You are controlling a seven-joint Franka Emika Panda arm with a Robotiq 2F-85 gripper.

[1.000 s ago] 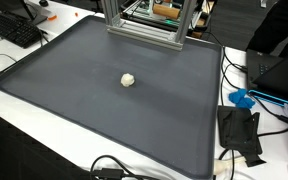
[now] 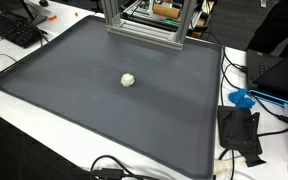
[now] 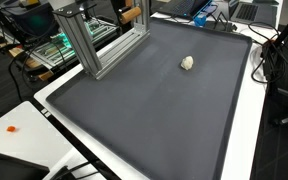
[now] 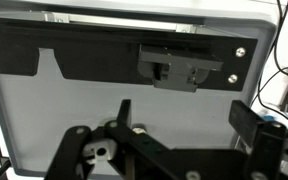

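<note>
In the wrist view my gripper is open, its two dark fingers wide apart with no object held between them. A small, pale, lumpy item (image 2: 127,80) lies alone on the grey board (image 2: 74,75), near the board's middle in exterior view 1. Exterior view 2 has the same pale item (image 3: 187,62) toward the far side. A bit of white (image 4: 139,128) shows behind the gripper body in the wrist view, mostly covered. Neither exterior view includes the gripper.
A metal frame (image 2: 149,37) stands at one edge of the board. Under the wrist camera runs a black panel (image 4: 94,52) with a dark bracket (image 4: 174,70). Cables, a blue item (image 2: 241,98) and a black item (image 2: 239,130) lie beside the board. Most of the board is bare.
</note>
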